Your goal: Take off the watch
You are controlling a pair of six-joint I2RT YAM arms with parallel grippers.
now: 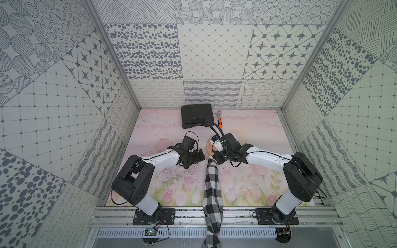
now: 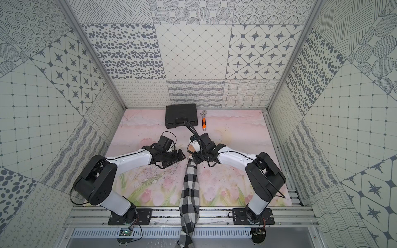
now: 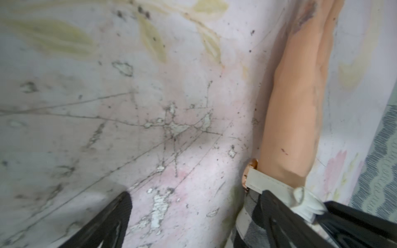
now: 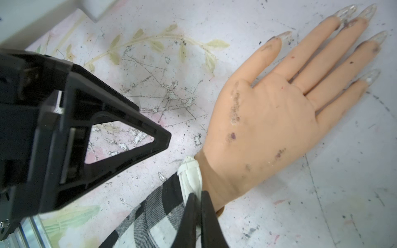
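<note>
A mannequin hand (image 4: 268, 128) lies palm up in a checked sleeve (image 1: 213, 186). The white watch strap (image 3: 273, 186) circles its wrist at the cuff, with a gold-coloured edge beside it. My left gripper (image 1: 200, 156) is left of the wrist, open; in its wrist view nothing is between the fingers. My right gripper is at the wrist, its fingertips shut over the white strap (image 4: 189, 171); whether they pinch any of it is unclear.
A black case (image 1: 196, 111) and an orange-handled wrench (image 2: 203, 122) lie at the back. The table (image 1: 256, 186) is clear at both sides; the two grippers are close together at the centre.
</note>
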